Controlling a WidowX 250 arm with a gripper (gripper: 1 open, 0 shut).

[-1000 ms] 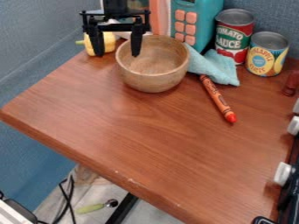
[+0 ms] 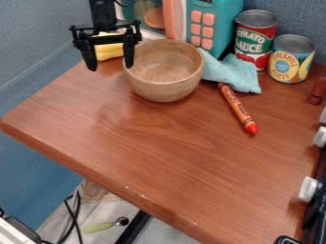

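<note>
The black gripper (image 2: 107, 55) hangs at the back left of the table, just left of a wooden bowl (image 2: 163, 74), its fingers open and pointing down. Behind and between the fingers is a yellow object (image 2: 105, 50), partly hidden by the gripper; whether the fingers touch it cannot be told.
A cyan cloth (image 2: 231, 72) and an orange crayon (image 2: 237, 109) lie right of the bowl. Two cans (image 2: 254, 38), a teal toy (image 2: 216, 21) and a small red object (image 2: 317, 92) stand at the back. The front of the table (image 2: 152, 162) is clear.
The gripper has moved left, away from over the bowl, toward the yellow object. The bowl has shifted slightly left; the other objects look unmoved.
</note>
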